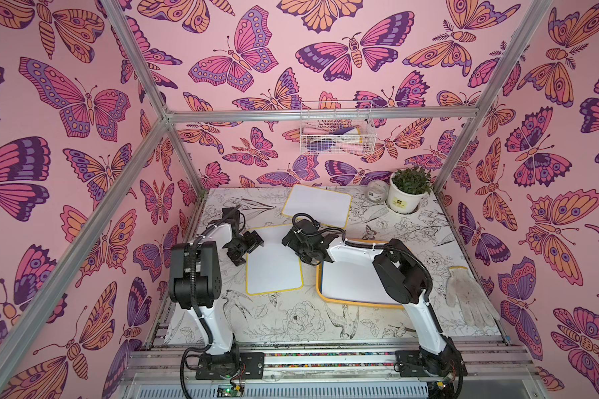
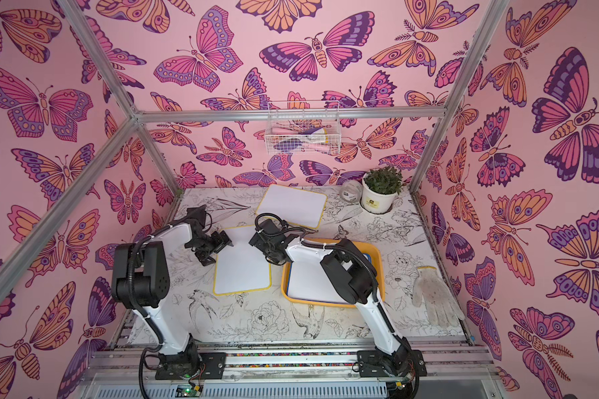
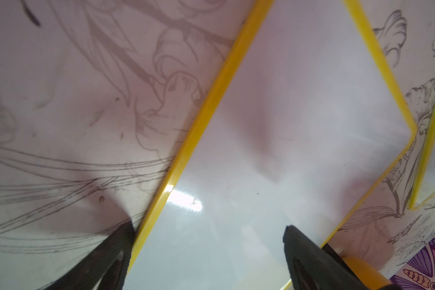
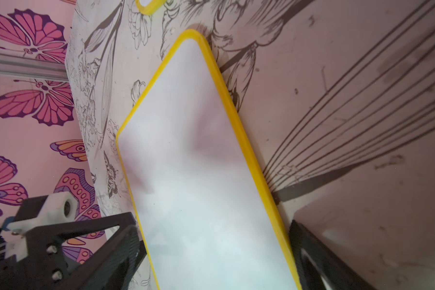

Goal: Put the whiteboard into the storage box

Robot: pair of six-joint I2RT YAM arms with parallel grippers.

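Note:
A white whiteboard with a yellow rim (image 1: 274,266) lies flat on the table between my two arms. At its left edge stands my left gripper, open, its fingers spread over the board with nothing held. Across from it, my right gripper is open too, one finger by the rim, the other toward the board's far side. A second whiteboard (image 1: 318,204) rests flat farther back. The orange storage box (image 2: 376,266) sits on the right, with a white board (image 2: 312,282) inside it, partly covered by my right arm.
At the back right are a potted plant (image 1: 407,189) and a clear round container (image 1: 377,191). A glove (image 1: 469,296) lies at the right edge. On the back wall hangs a wire basket (image 1: 337,141). Bare table shows in front of the boards.

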